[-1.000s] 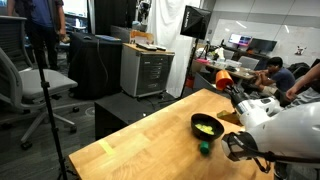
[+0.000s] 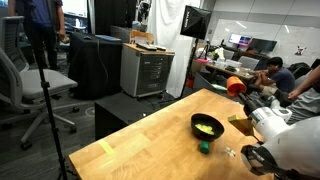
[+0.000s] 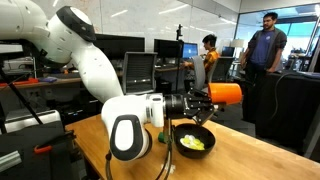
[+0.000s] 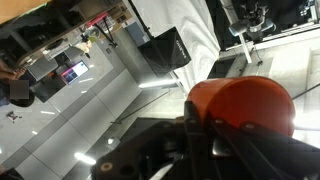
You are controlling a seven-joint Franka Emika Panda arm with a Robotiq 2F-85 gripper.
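Note:
My gripper (image 3: 211,99) is shut on an orange cup (image 3: 226,93), raised above the table and lying over on its side. The same cup (image 2: 236,86) appears near the right of exterior view 1. In the wrist view the cup (image 4: 245,105) fills the right side, with the dark fingers (image 4: 215,148) against its lower part. Below and to one side of the gripper, a black bowl (image 3: 194,140) stands on the table, holding yellow-green pieces (image 3: 191,143). Whether anything is inside the cup cannot be seen.
A small green object (image 2: 205,147) sits on the wooden table (image 2: 140,150) beside the bowl. Something tan (image 2: 241,126) shows near the arm, its shape unclear. The table's left part in exterior view 1 is bare. People stand and sit in the background.
In exterior view 1 the cup has moved right and a little down, and its tilt has changed. The arm has shifted with it. Bowl and green object have stayed put.

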